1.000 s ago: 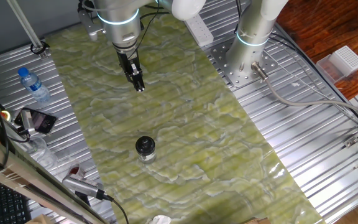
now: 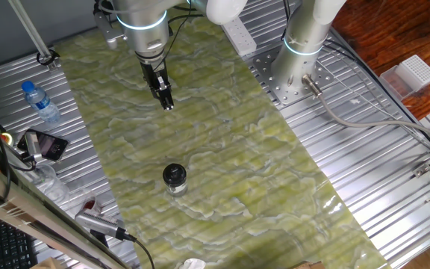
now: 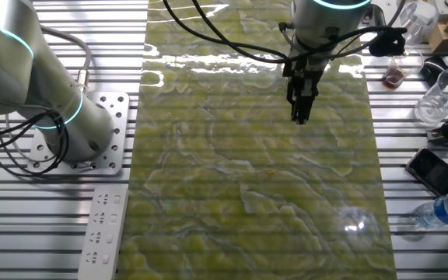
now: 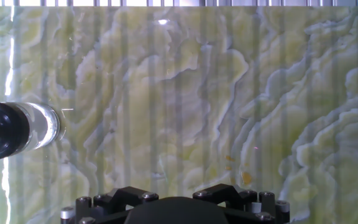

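A small clear bottle with a black cap [image 2: 175, 176] stands upright on the green marbled mat, left of its middle in exterior view 1. The same bottle [image 4: 8, 130] shows at the left edge of the wrist view, partly cut off. My gripper [image 2: 168, 107] hangs over the far part of the mat, well apart from the bottle, pointing down. In exterior view 2 the gripper [image 3: 299, 121] looks narrow at its tips, and the bottle is not seen there. No object shows at the fingertips; how far apart they stand is unclear.
Along one side of the mat [image 2: 222, 142] lie a water bottle [image 2: 42, 102], a phone [image 2: 45, 145] and clear cups. On the other side are a robot base [image 2: 290, 75] and a power strip [image 3: 103, 233]. Most of the mat is bare.
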